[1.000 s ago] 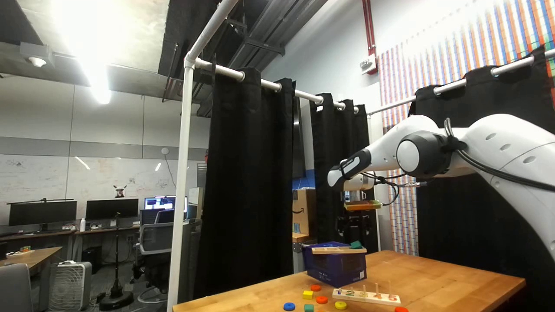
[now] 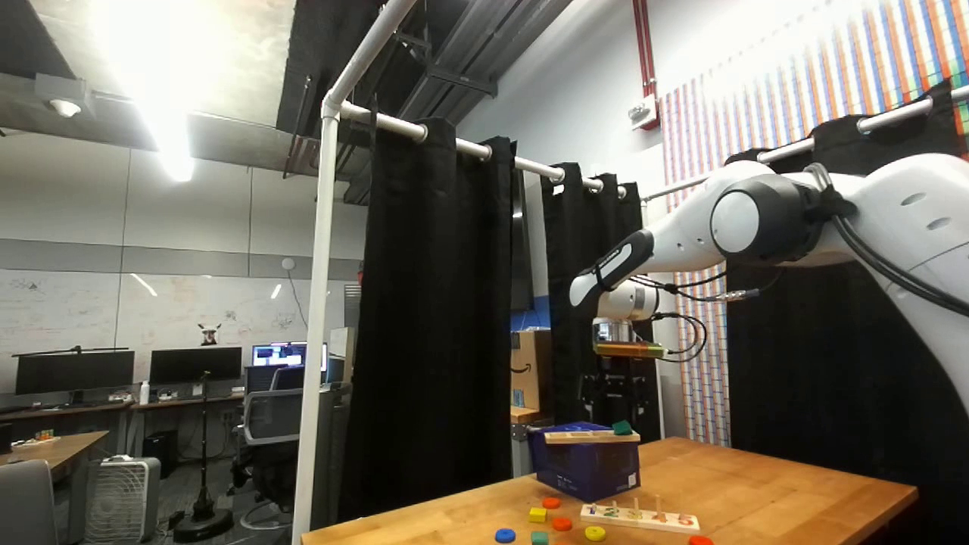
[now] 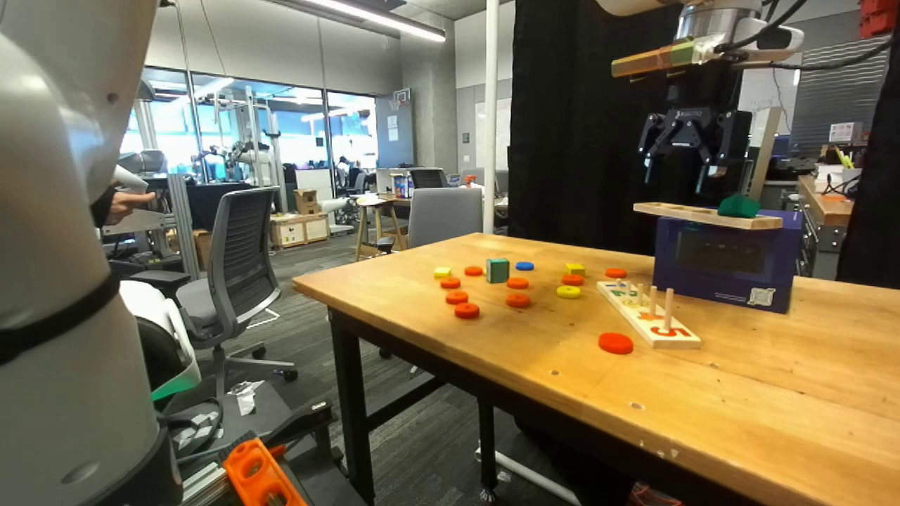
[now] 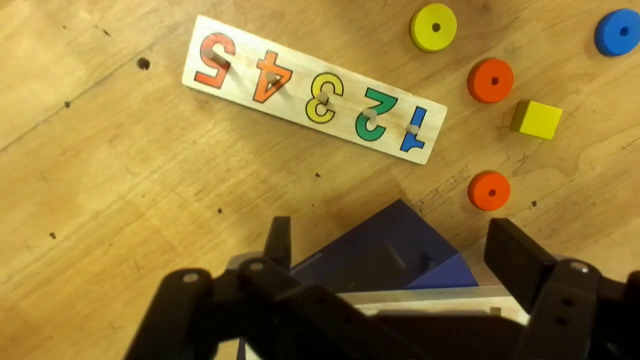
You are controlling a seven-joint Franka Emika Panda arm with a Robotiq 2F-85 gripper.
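Note:
My gripper (image 3: 677, 177) stands open above a dark blue box (image 3: 725, 257), with nothing seen between its fingers. On top of that box lies a wooden board (image 3: 675, 211) carrying a dark green block (image 3: 739, 206); in the wrist view the board is partly hidden by the gripper. A pegged number board (image 4: 312, 90), marked 1 to 5, lies flat on the table with its pegs bare. Around it are a yellow ring (image 4: 433, 27), a blue ring (image 4: 620, 32), orange-red rings (image 4: 490, 80) and a yellow cube (image 4: 540, 120).
Several more orange-red rings (image 3: 466, 311) and a green cube (image 3: 498, 270) are spread towards one end of the wooden table (image 3: 759, 388). Its opposite end is mostly bare. Black curtains (image 2: 436, 318) hang behind the table.
The arm and gripper have risen higher above the blue box. Box, board, green block and table pieces appear unmoved.

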